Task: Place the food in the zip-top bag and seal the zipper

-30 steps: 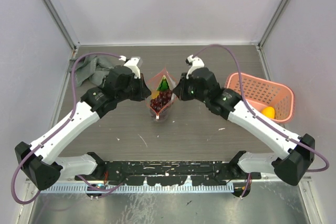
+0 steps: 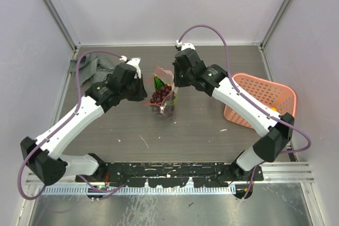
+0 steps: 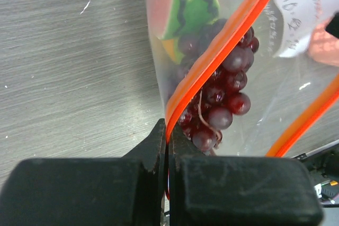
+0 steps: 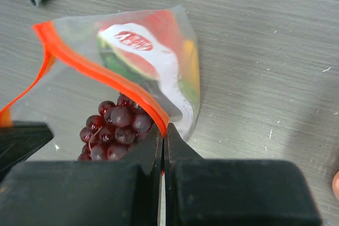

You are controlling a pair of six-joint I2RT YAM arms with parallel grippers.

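Observation:
Between my two grippers hangs the clear zip top bag [image 2: 169,111], its orange rim spread apart and its mouth open. Dark red grapes [image 2: 160,97] fill its lower part; in the left wrist view the grapes [image 3: 228,86] lie loose inside, a stem among them. My left gripper is shut on the bag's orange rim, which runs in between its fingertips. On the opposite side, my right gripper is shut on the rim too. A printed watermelon picture [image 4: 127,59] shows on the bag's wall. The bag's bottom edge is hard to make out.
An orange basket [image 2: 254,80] stands at the right, with a yellow item [image 2: 274,109] partly hidden behind the right arm. A crumpled grey cloth [image 2: 94,69] lies at the back left. The tabletop in front of the bag is clear.
The right gripper has moved up and slightly left in the top view, carrying its side of the rim. The left gripper shifted slightly left. The bag has tilted and changed shape.

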